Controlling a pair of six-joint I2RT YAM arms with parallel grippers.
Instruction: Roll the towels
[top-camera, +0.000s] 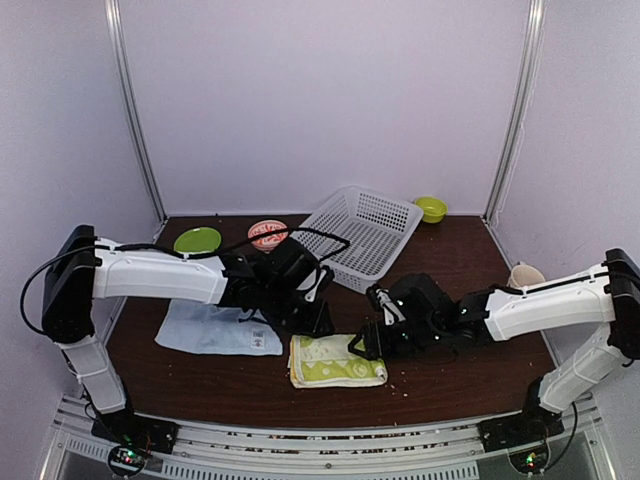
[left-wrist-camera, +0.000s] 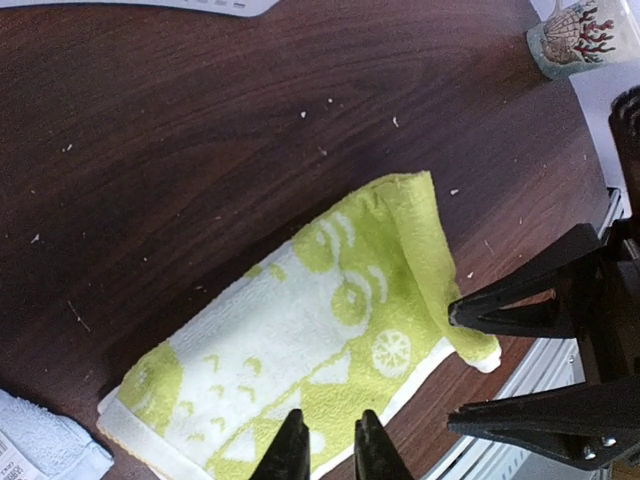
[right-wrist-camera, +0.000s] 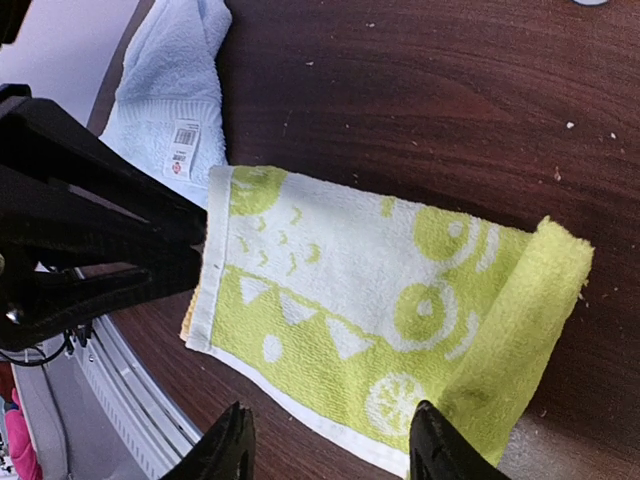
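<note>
A green-and-white patterned towel (top-camera: 330, 365) lies flat at the front middle, its right end (left-wrist-camera: 430, 260) turned up in a narrow band. My left gripper (top-camera: 320, 325) is above the towel's left part, shut, its fingertips (left-wrist-camera: 295, 445) at the lower edge of its wrist view. My right gripper (top-camera: 360, 345) is at the turned-up end; in the left wrist view its fingers (left-wrist-camera: 530, 320) stand apart beside that band, and whether they touch it is unclear. A light blue towel (top-camera: 210, 330) lies to the left, partly under my left arm.
A white basket (top-camera: 355, 230) stands behind, with a green plate (top-camera: 197, 240), red bowl (top-camera: 266, 228) and green bowl (top-camera: 432, 207) along the back. A mug (top-camera: 526, 276) is at the right edge. The table's front strip is clear.
</note>
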